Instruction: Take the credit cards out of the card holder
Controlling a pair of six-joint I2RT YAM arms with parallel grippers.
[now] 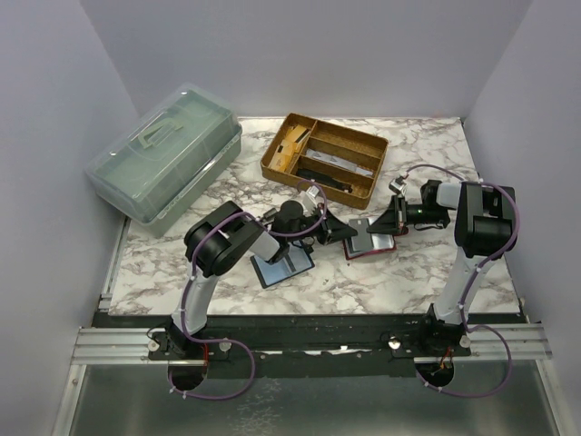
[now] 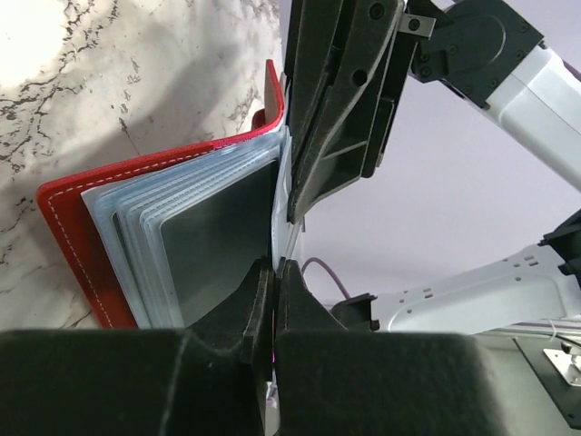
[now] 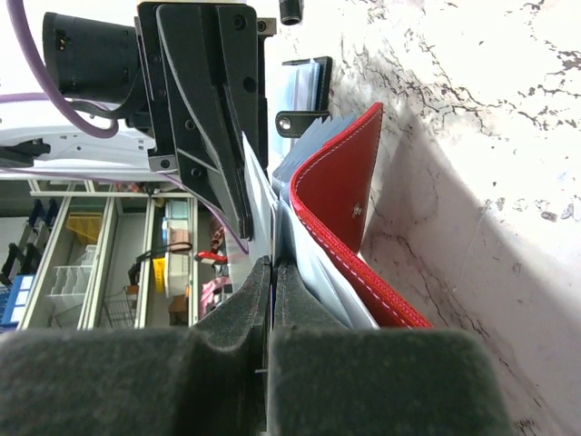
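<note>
The red card holder point(image 1: 370, 252) with clear sleeves point(image 2: 136, 236) lies open on the marble table between my grippers. My left gripper is shut at the sleeves' edge, on what looks like a thin clear sleeve. In the right wrist view my right gripper is shut on a thin clear sleeve beside the red cover point(image 3: 336, 191). Whether a card sits in the pinched sleeves cannot be told.
A brown compartment tray point(image 1: 363, 144) with tools stands behind, a lidded green plastic box point(image 1: 163, 145) at the back left. A second open holder point(image 1: 274, 274) with blue sleeves lies beside the left arm.
</note>
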